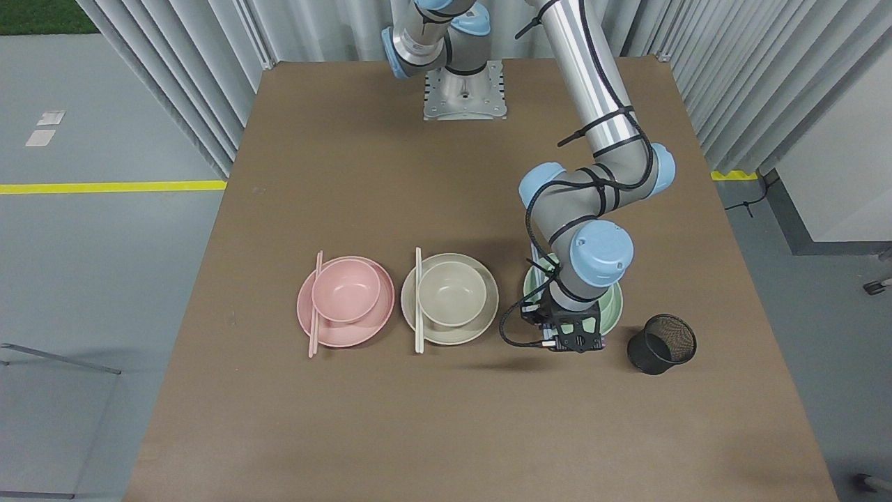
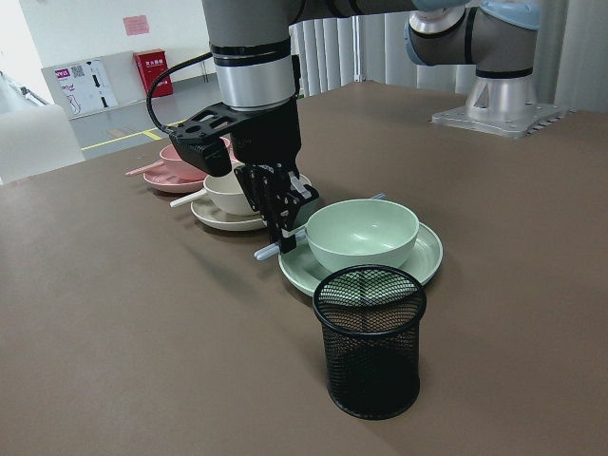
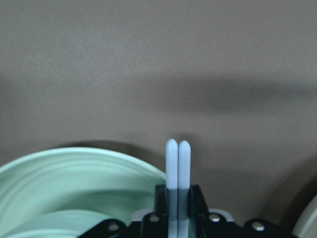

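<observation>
My gripper is shut on a pair of pale blue chopsticks [image 3: 171, 163], low at the edge of the green plate [image 2: 423, 261] beside the green bowl [image 2: 361, 228]. In the left view the chopsticks [image 2: 266, 252] lie slanted, passing behind the gripper [image 2: 288, 237]; in the front view the arm hides most of them. A cream bowl [image 1: 451, 293] on its plate, with white chopsticks [image 1: 419, 309], stands to the left, and a pink bowl [image 1: 345, 290] on its plate, with pink chopsticks [image 1: 314, 318], farther left.
A black mesh cup [image 1: 660, 351] stands right of the green plate, near it. The front and back of the brown table [image 1: 451, 418] are clear. The base of my own arm [image 1: 464, 104] stands at the back.
</observation>
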